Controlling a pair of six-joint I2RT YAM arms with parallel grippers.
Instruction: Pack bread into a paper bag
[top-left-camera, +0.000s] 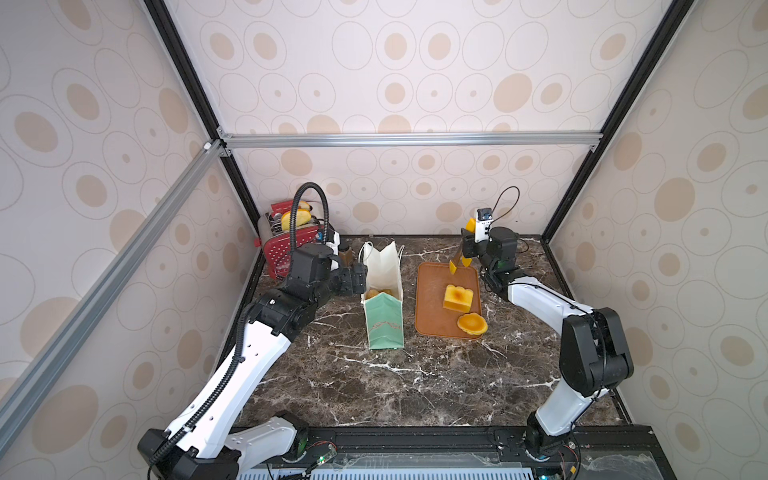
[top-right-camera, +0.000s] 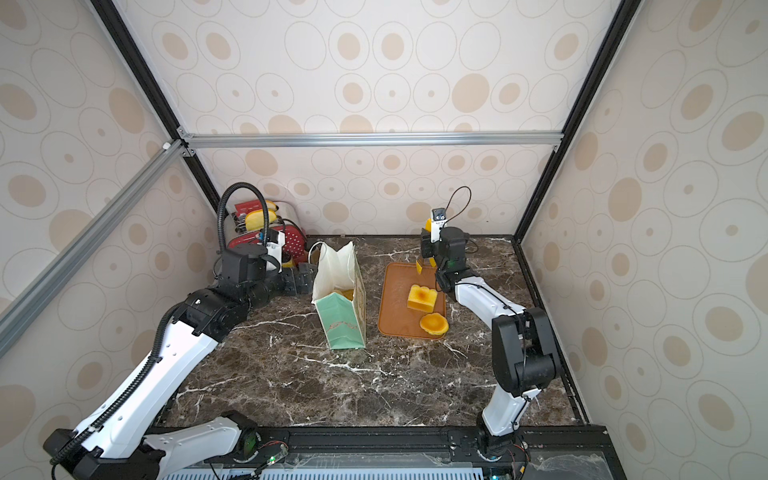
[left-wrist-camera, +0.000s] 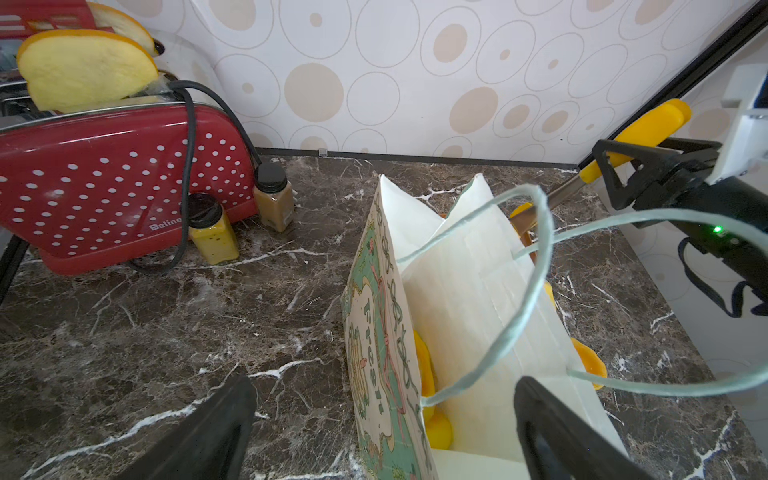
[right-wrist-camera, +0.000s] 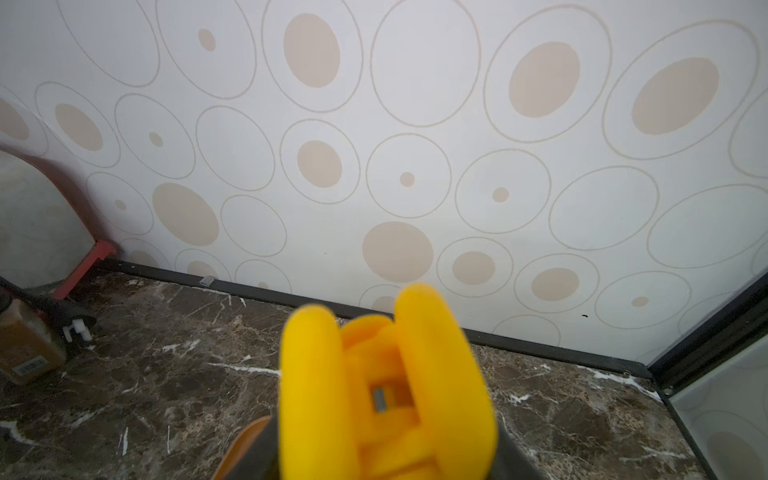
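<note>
The paper bag (top-left-camera: 384, 320) stands open mid-table, with bread (left-wrist-camera: 438, 430) partly visible inside. An orange tray (top-left-camera: 432, 320) to its right holds a bread loaf (top-left-camera: 457, 299) and a round bun (top-left-camera: 472, 324). My left gripper hangs open at the bag's upper left, its blurred tips either side of the view. My right gripper (top-left-camera: 470, 244) is over the tray's back, with long yellow-handled tongs mounted in or held by it, tips pointing down; the right wrist view shows them blurred.
A red toaster (left-wrist-camera: 120, 188) with yellow bread slices and a black cord sits at the back left, small jars (left-wrist-camera: 273, 200) beside it. The front of the marble table (top-left-camera: 424, 384) is clear.
</note>
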